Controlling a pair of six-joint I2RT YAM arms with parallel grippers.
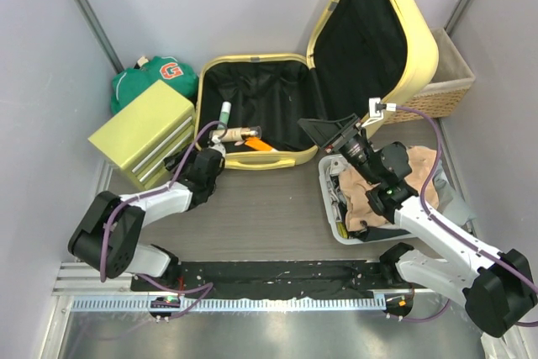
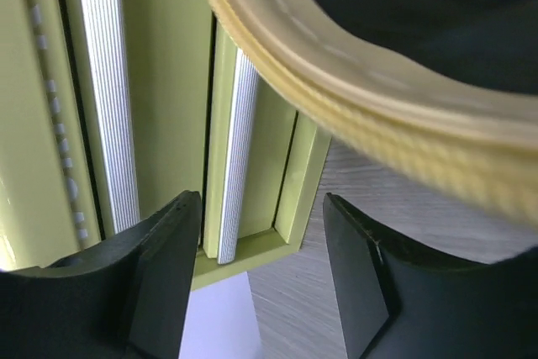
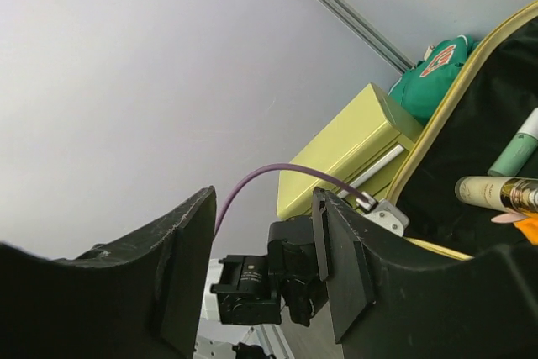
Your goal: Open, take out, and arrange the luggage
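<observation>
The yellow suitcase point(image 1: 262, 161) lies with its lid point(image 1: 419, 39) raised. In its black-lined base are a green-and-white tube point(image 1: 224, 113), a cream bottle point(image 1: 229, 134) and an orange item point(image 1: 259, 145). My left gripper stands open and empty between the yellow drawer cabinet point(image 1: 139, 128) and the suitcase's near left corner; the cabinet's drawer fronts point(image 2: 239, 149) and the suitcase rim point(image 2: 353, 107) show beyond its fingers. My right gripper, also open and empty, hovers right of the suitcase base, by the lid's near edge.
A white bin point(image 1: 326, 195) with a tan cloth point(image 1: 374, 208) and other items sits below the right arm. Behind the lid is a wicker basket point(image 1: 445, 98), and a green bag point(image 1: 139, 81) rests behind the cabinet. The middle front floor is clear.
</observation>
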